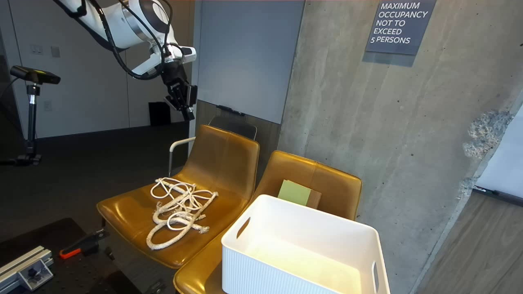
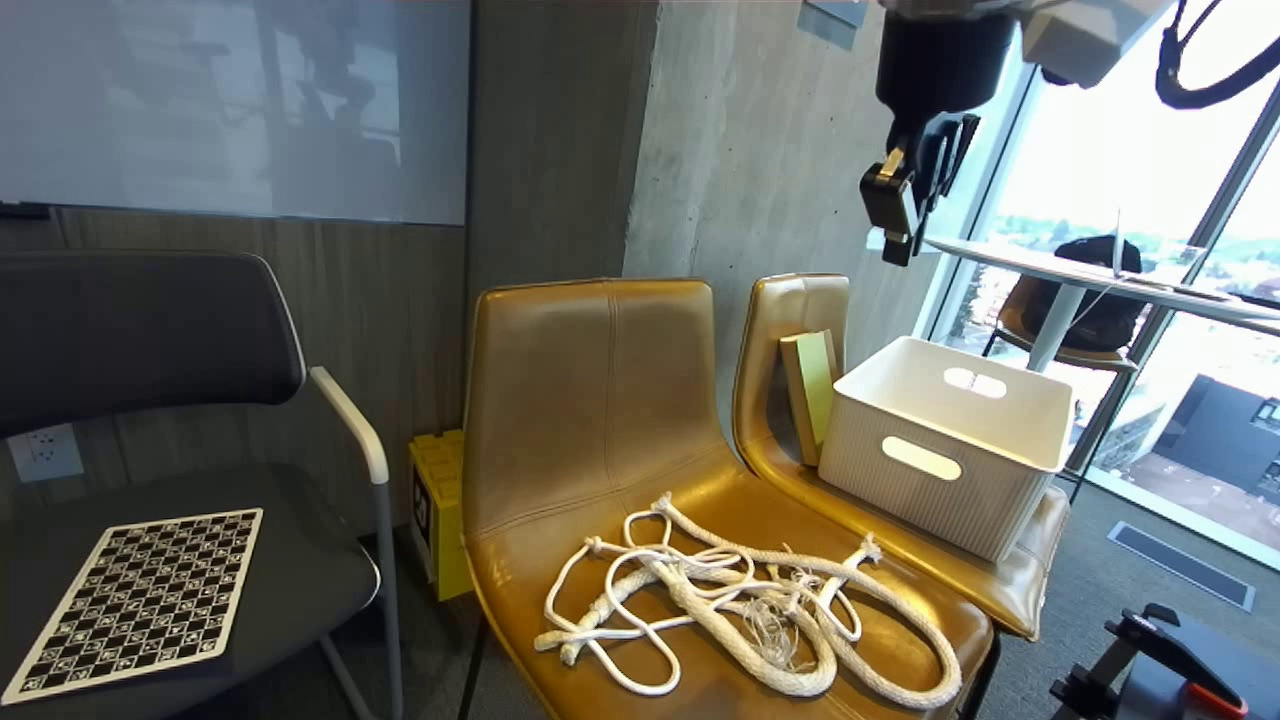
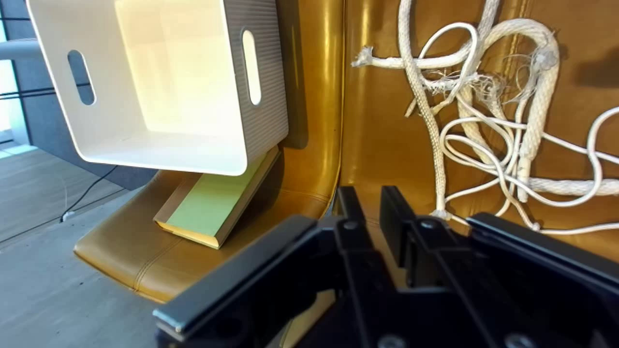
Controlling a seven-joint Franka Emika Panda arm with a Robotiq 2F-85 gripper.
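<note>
My gripper (image 1: 188, 108) hangs in the air above the chairs, well clear of them. In the wrist view its two fingers (image 3: 350, 210) stand a little apart, nothing between them. A tangle of white rope (image 1: 182, 208), thick and thin strands with frayed ends, lies loose on the seat of the left tan chair (image 1: 215, 169). Beside it, a white bin (image 2: 948, 438) with handle slots rests on the second tan chair (image 2: 1032, 606); the bin looks empty in the wrist view. A green book (image 3: 215, 200) leans between bin and backrest, partly hidden by the bin.
A grey chair with a white armrest (image 2: 350, 422) stands left of the tan chairs, a black patterned board (image 2: 144, 600) on its seat. Behind it sits a yellow box (image 2: 444, 510). Concrete wall (image 1: 416, 147) closes off the back.
</note>
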